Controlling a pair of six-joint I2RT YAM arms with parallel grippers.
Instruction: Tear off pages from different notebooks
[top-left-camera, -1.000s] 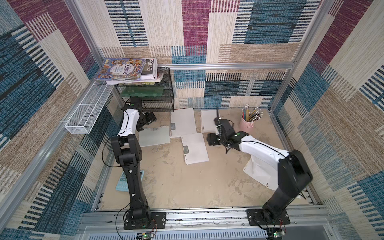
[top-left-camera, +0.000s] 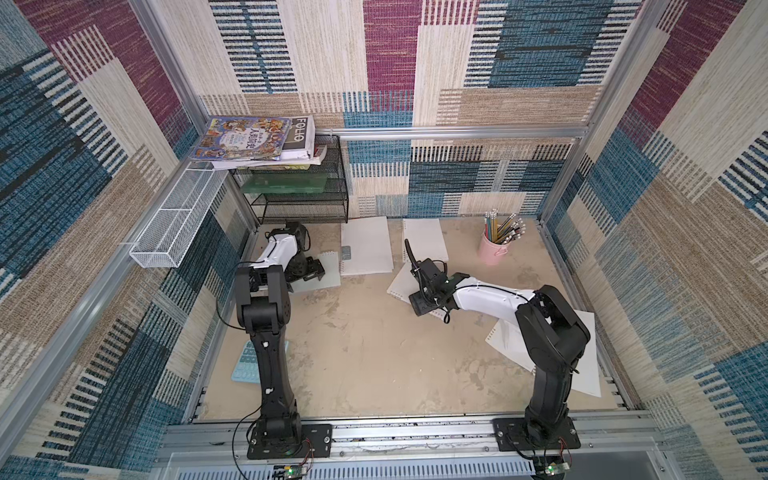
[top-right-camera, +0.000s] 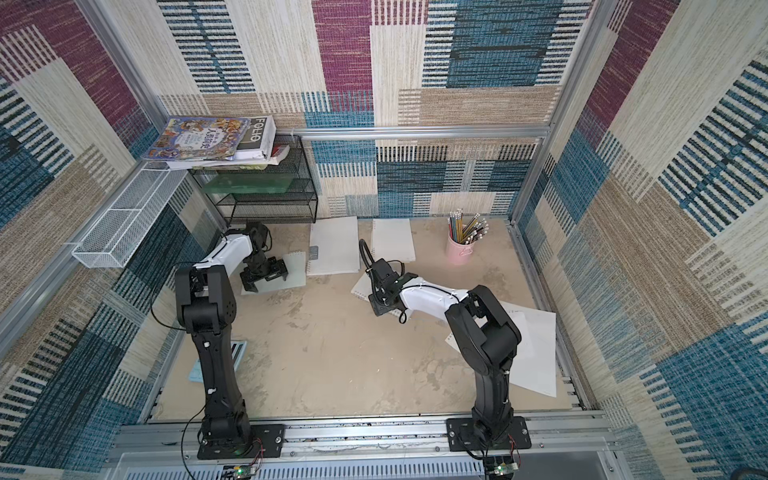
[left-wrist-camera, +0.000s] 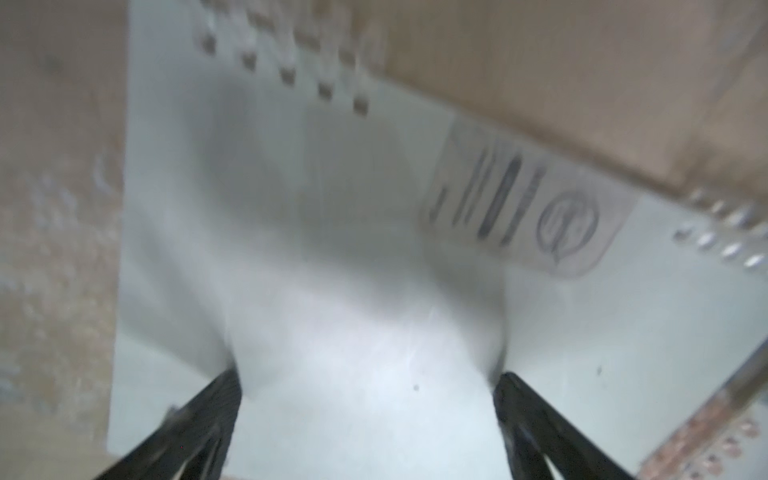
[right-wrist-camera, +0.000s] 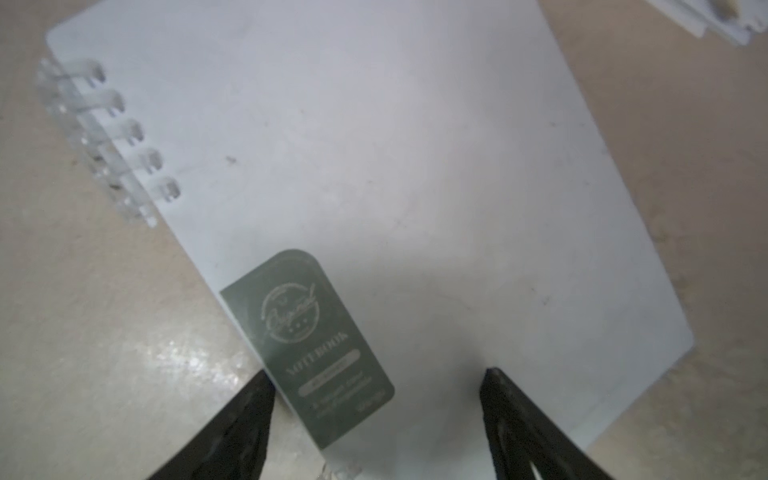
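My left gripper stands open low over the pale spiral notebook (left-wrist-camera: 336, 320) at the back left, which shows a sticker and clear plastic binding, blurred in the left wrist view. In the right wrist view my right gripper is open over a white spiral notebook (right-wrist-camera: 400, 176) with a green label (right-wrist-camera: 308, 336), fingertips at or just above it near the label. In the top left view two more white notebooks (top-left-camera: 366, 240) (top-left-camera: 424, 237) lie behind it. Loose white pages (top-left-camera: 580, 352) lie at the right, partly behind the right arm.
A pink pencil cup (top-left-camera: 492, 252) stands at the back right, a wire rack (top-left-camera: 340, 192) with books at the back left. A blue object (top-left-camera: 244, 364) lies beside the left arm. The front middle of the table is clear.
My left gripper has come forward and right over the pale notebook. My right gripper has moved left and forward onto the middle notebook, which now lies more slanted.
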